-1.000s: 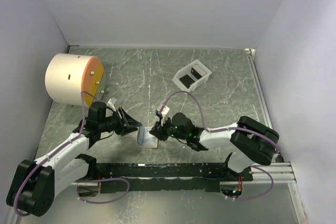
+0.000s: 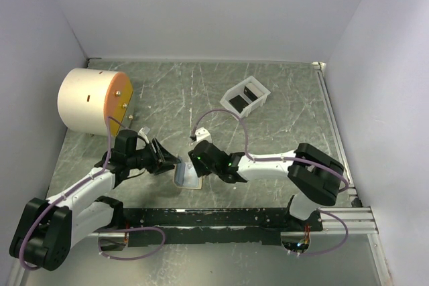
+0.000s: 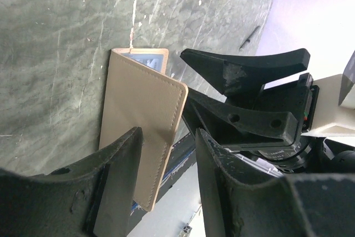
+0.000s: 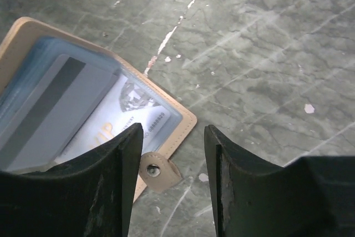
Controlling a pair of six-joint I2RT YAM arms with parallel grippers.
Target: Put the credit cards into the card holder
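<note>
The tan card holder lies opened on the table between my two arms. In the left wrist view its cover stands tilted up, and my left gripper is partly open at it, one finger overlapping the cover and a gap between the fingertips. Right wrist view: a white card with lettering lies in a clear bluish pocket, beside a grey panel with a dark stripe. My right gripper is open above the holder's corner; the snap tab shows between its fingers, not gripped.
A white basket with dark items in it stands at the back right. At the left is a rounded cream and orange cabinet with knobs. The table behind the holder is clear.
My right gripper has moved left and turned downward over the card holder. The left arm and the holder have barely moved; the basket is unchanged.
</note>
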